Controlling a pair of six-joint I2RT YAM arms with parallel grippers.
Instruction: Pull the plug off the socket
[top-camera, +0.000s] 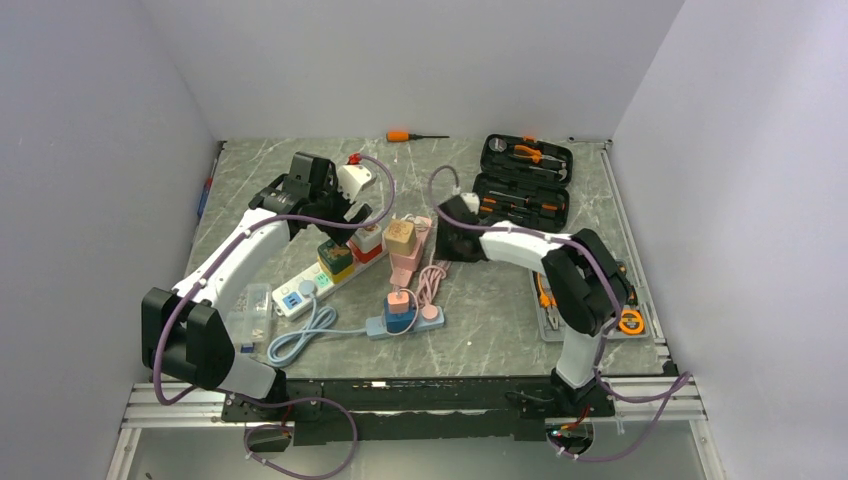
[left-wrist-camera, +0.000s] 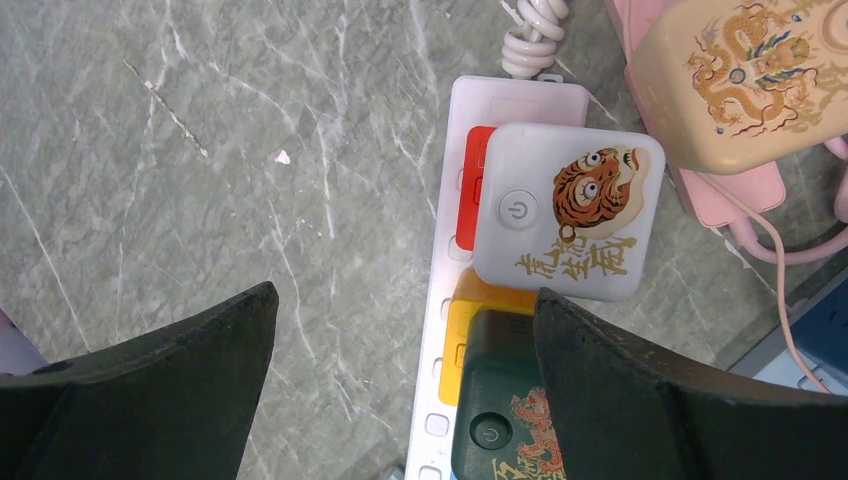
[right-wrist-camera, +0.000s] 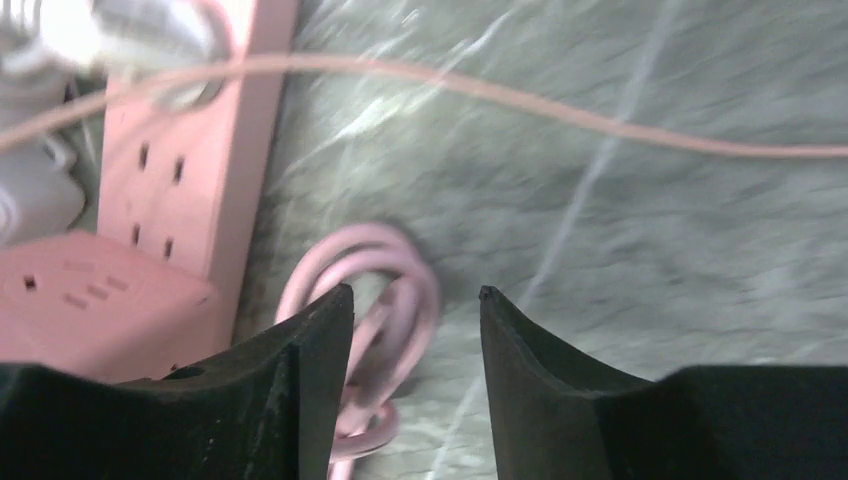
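Note:
My left gripper is open over a white power strip (top-camera: 296, 293) bearing a tiger-printed white block (left-wrist-camera: 565, 210), a red one and green-and-yellow ones. Beside it a beige block (top-camera: 400, 236) sits on a pink strip (top-camera: 405, 268). A blue strip (top-camera: 378, 325) nearer the front carries a blue block with a pink one on top. My right gripper hangs, fingers apart, above coiled pink cable right of a pink strip (right-wrist-camera: 240, 140); nothing shows held, and motion blurs it in the top view.
An open tool case lies back right, a grey tool tray (top-camera: 550, 330) front right. A clear box (top-camera: 250, 310) is at the left, a screwdriver (top-camera: 400, 136) at the back. Bare table lies front centre.

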